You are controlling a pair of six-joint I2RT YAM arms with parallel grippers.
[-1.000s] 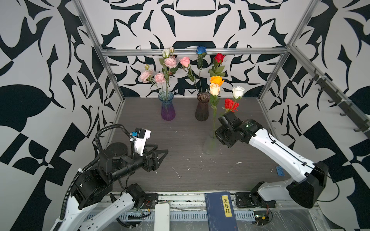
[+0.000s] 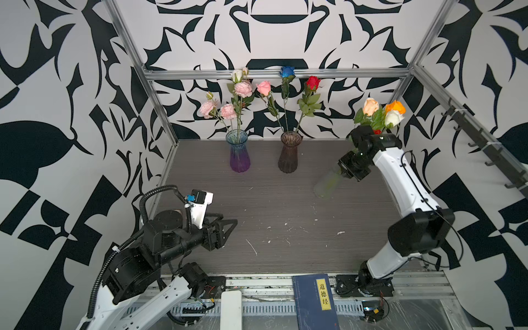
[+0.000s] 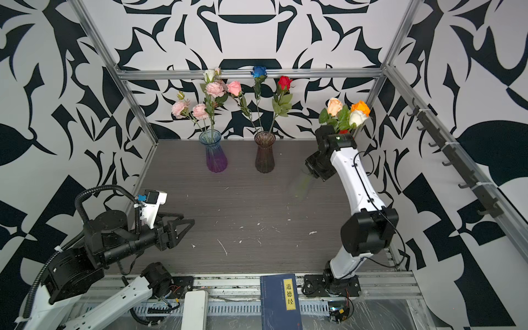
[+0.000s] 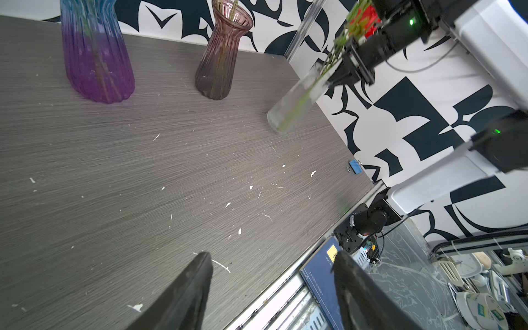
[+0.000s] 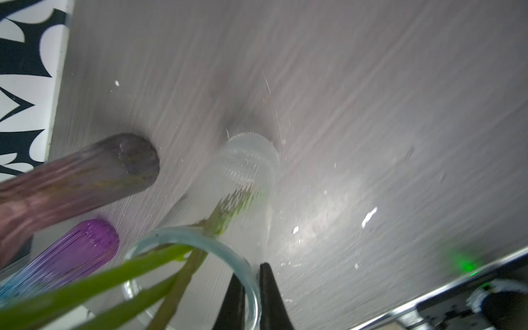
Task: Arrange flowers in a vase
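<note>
My right gripper is shut on the rim of a clear glass vase [image 5: 247, 181], which tilts with its base toward the middle of the table. Green stems stand inside the vase; peach, white and orange roses [image 2: 395, 108] show above the gripper in the top left view, with a bit of red among them. A blue-purple vase [image 2: 239, 156] holding pink and white flowers stands upright at the back. Beside it, a brown vase [image 2: 288, 156] carries a pink, a blue and a red rose. My left gripper is open and empty, over the table's near left.
The table's middle and front [image 2: 297, 231] are bare apart from small white scraps. A blue book [image 2: 316, 302] and a white box [image 2: 231, 310] lie on the front rail. Patterned walls and metal frame bars close in the back and sides.
My right arm has carried the clear vase with its flowers to the right and toward the back, and the vase is higher. The left arm has barely moved.
</note>
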